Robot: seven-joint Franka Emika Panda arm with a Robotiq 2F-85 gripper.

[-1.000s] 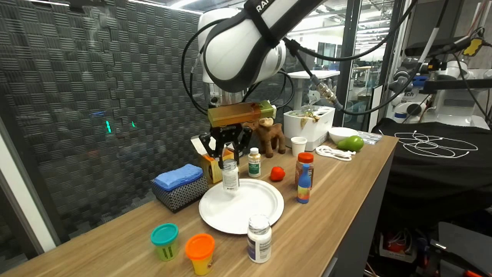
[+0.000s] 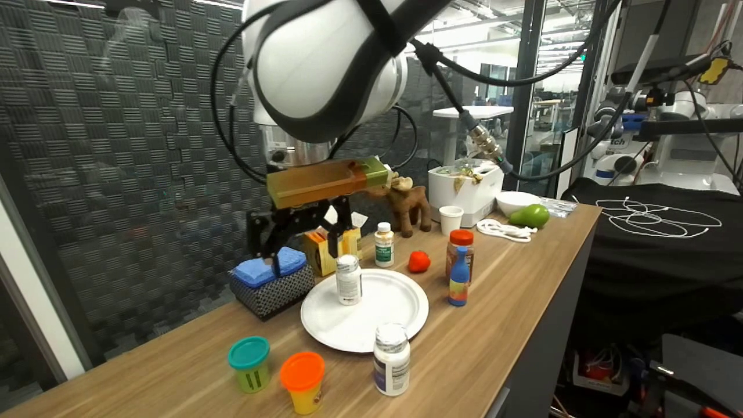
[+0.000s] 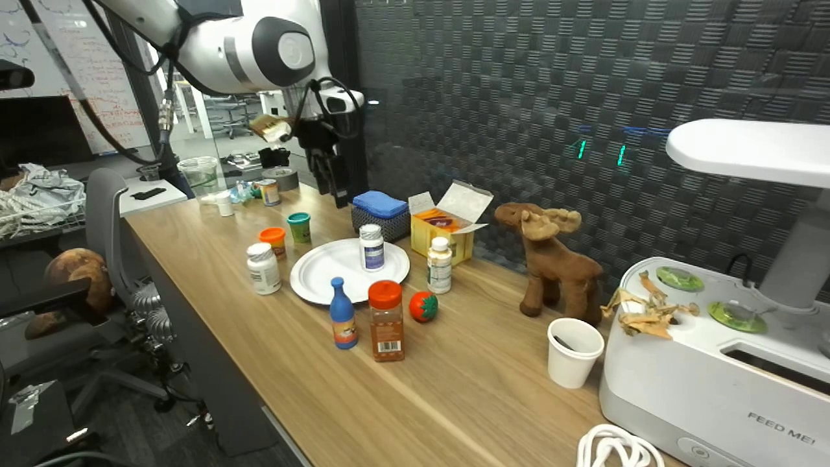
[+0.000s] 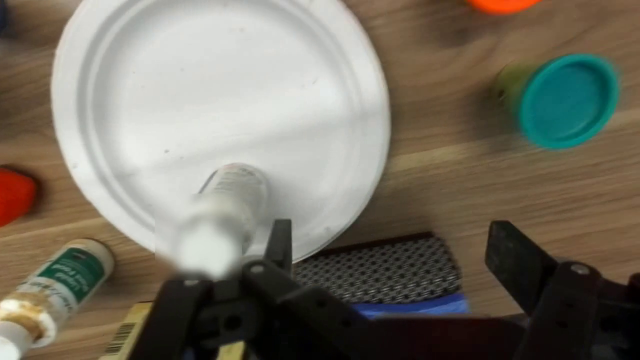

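Observation:
A white pill bottle (image 2: 349,281) stands upright on the white round plate (image 2: 386,313), near its back edge. My gripper (image 2: 304,258) is open, above and to the left of that bottle in exterior view 1. In the wrist view, the gripper has its fingers wide apart with nothing held between them; the bottle (image 4: 225,207) lies outside them, left of the left finger (image 4: 280,243). Another white bottle (image 2: 391,362) stands on the table in front of the plate.
Below the gripper is a dark patterned box (image 4: 384,270) with a blue cloth (image 2: 270,267). A teal-lidded tub (image 2: 248,362) and an orange-lidded tub (image 2: 303,382) stand left of the plate. A supplement bottle (image 3: 439,267), red-lidded jar (image 3: 386,323) and blue bottle (image 3: 343,318) are on its other side.
A second ago my gripper was at the bottle's top, with the bottle higher in view. Now the bottle rests lower, on the plate, and the arm has shifted left, clear of it.

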